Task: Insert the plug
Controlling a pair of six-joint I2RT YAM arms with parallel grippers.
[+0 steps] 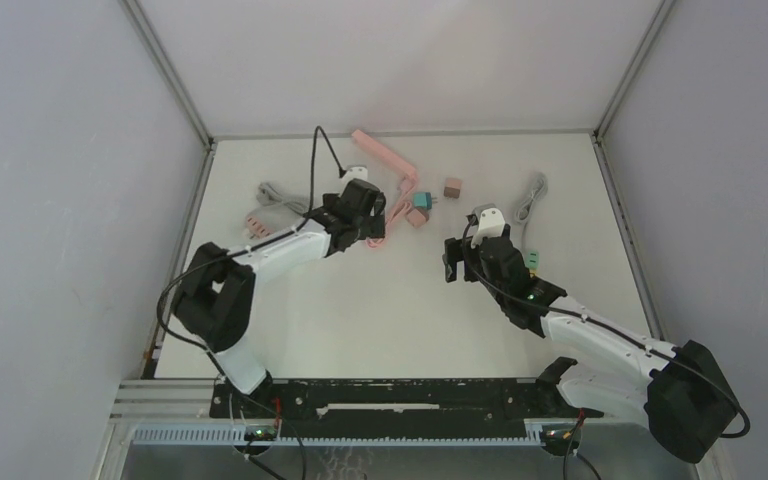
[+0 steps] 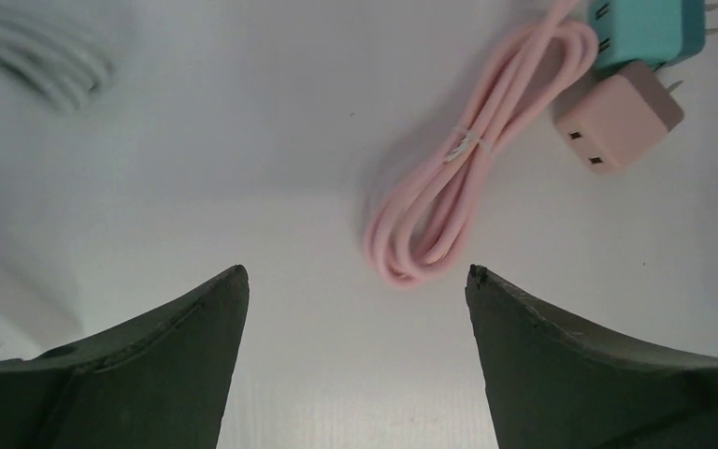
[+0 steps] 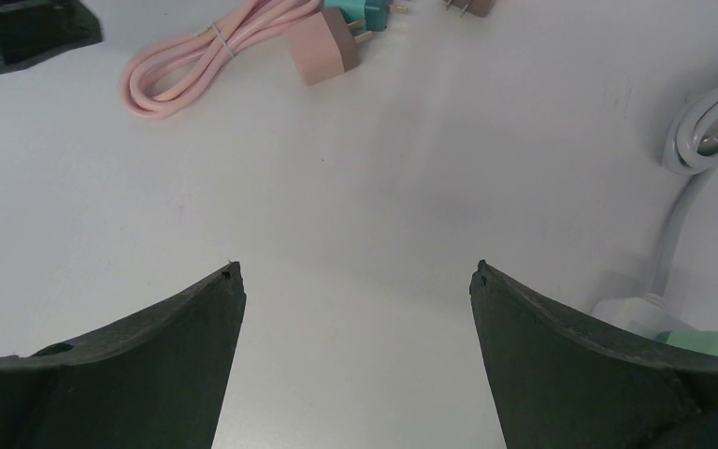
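My left gripper is open and empty, hanging above the table by the bundled pink cord [image 2: 430, 206]. To the right of that cord, a pink plug [image 2: 617, 120] and a teal plug [image 2: 640, 33] lie side by side, prongs pointing right. Another pink plug [image 1: 453, 187] sits apart at the back. Over clear table on the right, my right gripper is open too, nothing between its fingers. The long pink power strip [image 1: 385, 152] lies slanted at the back. Partly covered by my left arm is a pink-and-white strip [image 1: 258, 228] on the left.
A grey cord bundle [image 1: 530, 198] lies at the right, its lead running to a green-ended socket block [image 1: 532, 260] close beside my right arm. More grey cord [image 1: 282, 198] lies at the left. The front middle of the table is free.
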